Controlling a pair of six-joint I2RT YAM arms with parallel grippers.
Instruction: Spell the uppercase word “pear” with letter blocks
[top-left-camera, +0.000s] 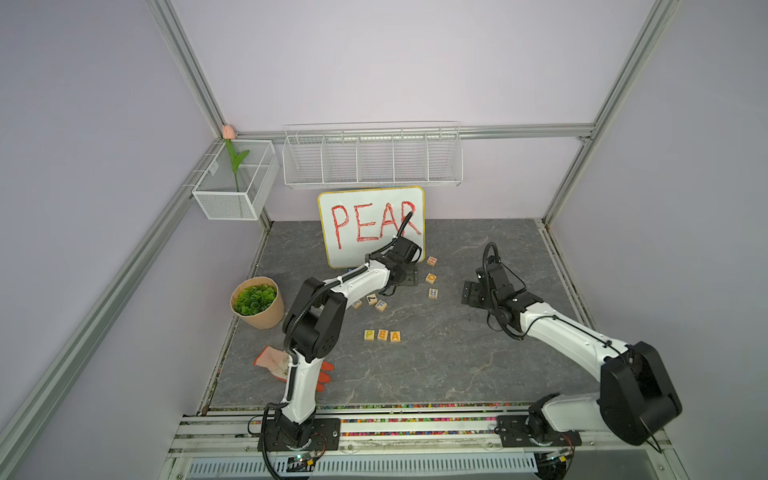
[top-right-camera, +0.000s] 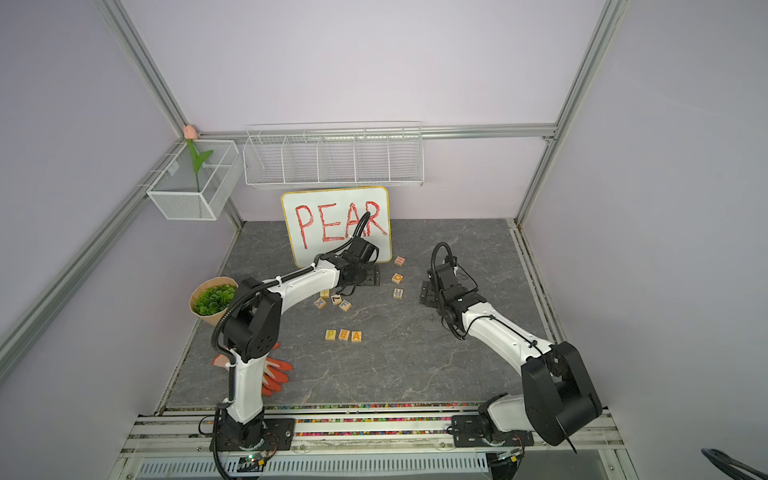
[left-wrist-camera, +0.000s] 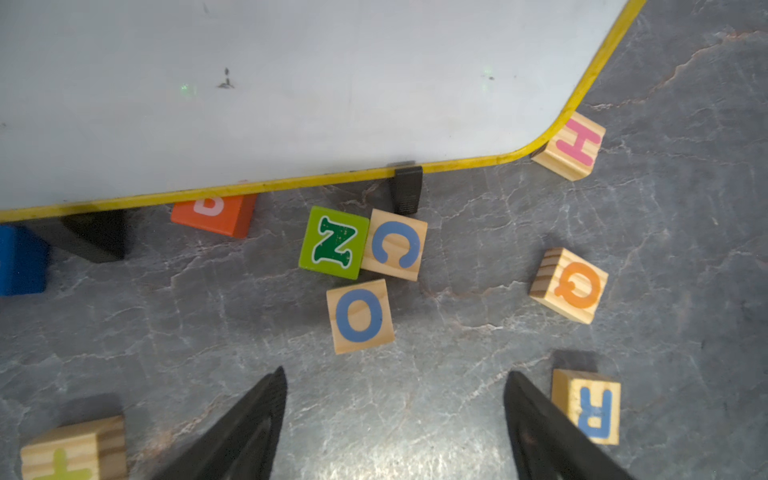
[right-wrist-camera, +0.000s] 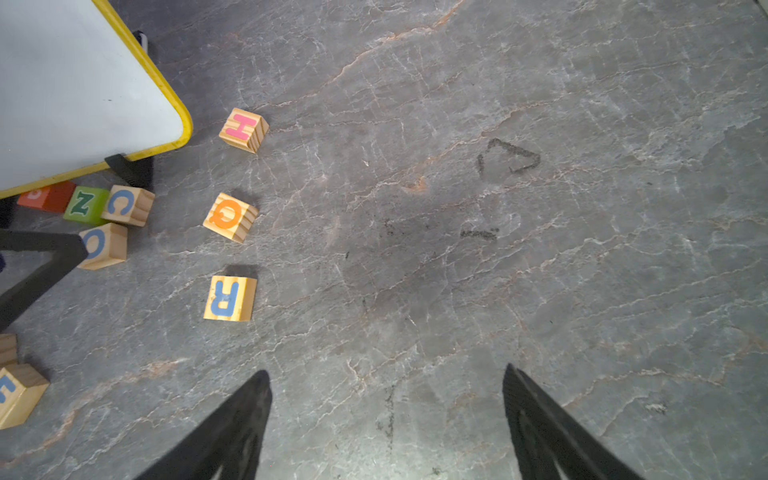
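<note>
Three blocks reading P, E and A form a row in the middle front. The R block lies at the lower right of the left wrist view, among loose blocks O, Q, C, N and H. My left gripper is open above these blocks, just in front of the whiteboard. My right gripper stands open over bare table to the right of the R block, nothing between its fingers.
The whiteboard reading PEAR leans at the back. A potted plant and orange-palmed gloves lie on the left, with wire baskets on the walls. The table's right and front middle are otherwise clear.
</note>
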